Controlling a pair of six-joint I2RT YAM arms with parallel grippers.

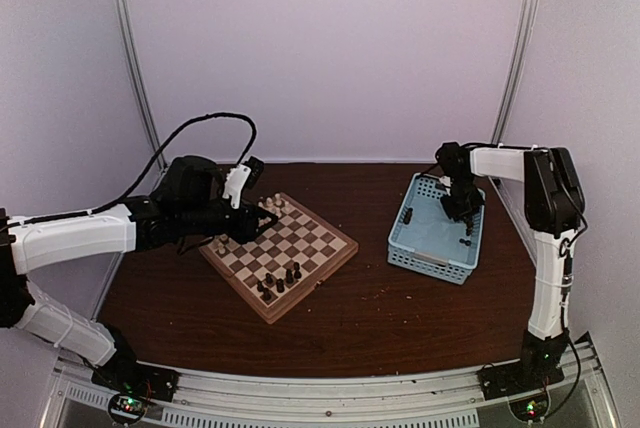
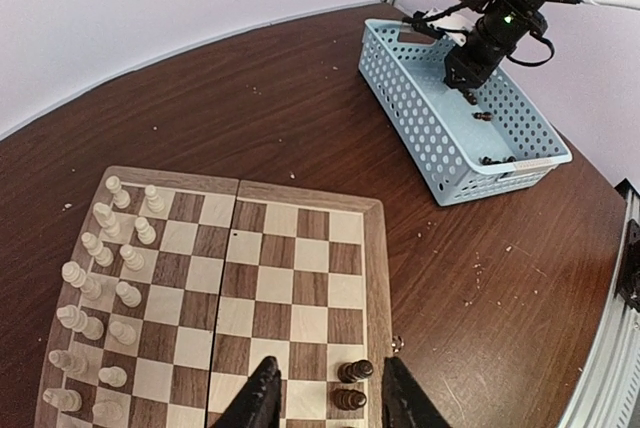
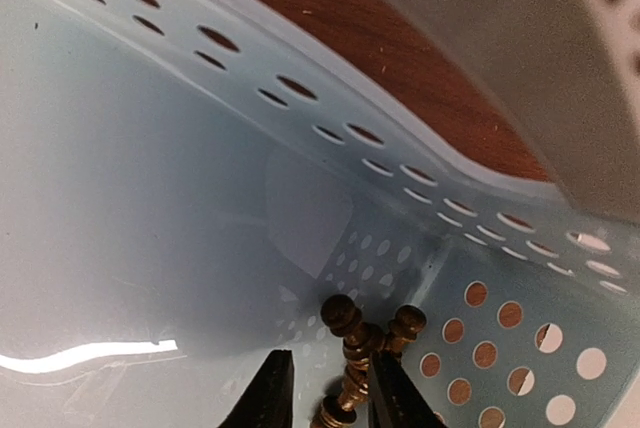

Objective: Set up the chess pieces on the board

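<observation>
The wooden chessboard (image 1: pixel 318 248) lies on the table, with two rows of white pieces (image 2: pixel 90 285) along its far left side. Several dark pieces (image 1: pixel 281 281) stand at its near right side; in the left wrist view a dark pawn (image 2: pixel 355 371) shows near the border. My left gripper hangs open over the board, gripping nothing. Inside the blue basket (image 1: pixel 432 265), my right gripper points down, its fingers apart. Two dark pieces (image 3: pixel 345 318) lie crossed near the basket corner, just at the right finger; whether it touches them I cannot tell.
Other dark pieces lie loose in the basket, one (image 1: pixel 407 216) by its left wall. The perforated basket wall (image 3: pixel 330 118) rises close to the right gripper. Bare table (image 1: pixel 370 318) lies between board and basket.
</observation>
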